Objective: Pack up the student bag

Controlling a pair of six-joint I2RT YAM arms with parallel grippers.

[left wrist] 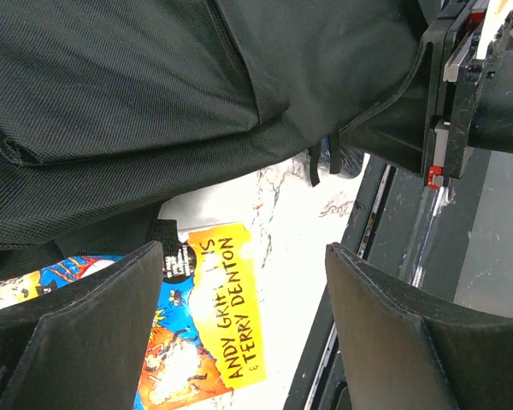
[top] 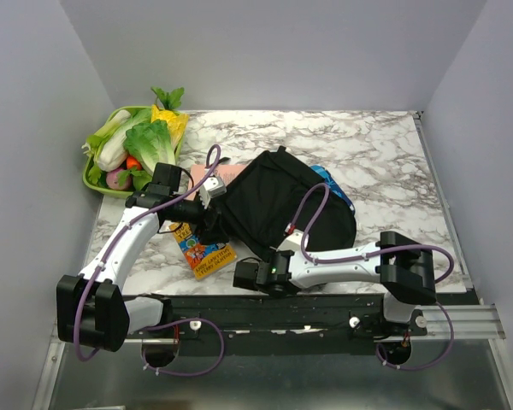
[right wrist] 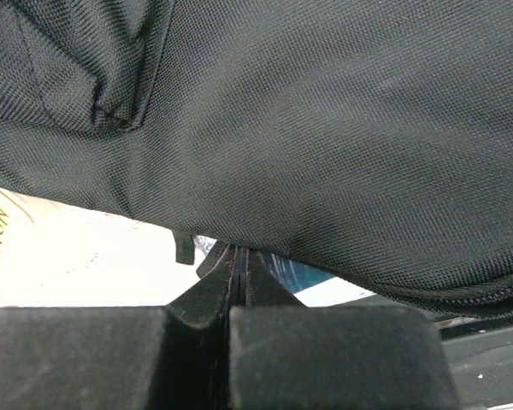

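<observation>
A black bag [top: 278, 201] lies on the marble table, its dark cloth filling much of both wrist views. In front of its left side is a colourful book with a yellow band [left wrist: 227, 299], flat on the table. Above the book's upper right end, beside the bag's edge, my left gripper [top: 215, 234] stands open, with empty space between its fingers in the left wrist view. My right gripper is shut at the bag's near edge, its fingertips against or just under the cloth; nothing shows between them. The bag's opening cannot be made out.
A pink sheet or book [top: 231, 173] lies at the bag's upper left, partly covered. Something blue [top: 332, 184] shows beyond its right side. A green basket of vegetables [top: 97, 177] stands at the back left. The table's back right is clear.
</observation>
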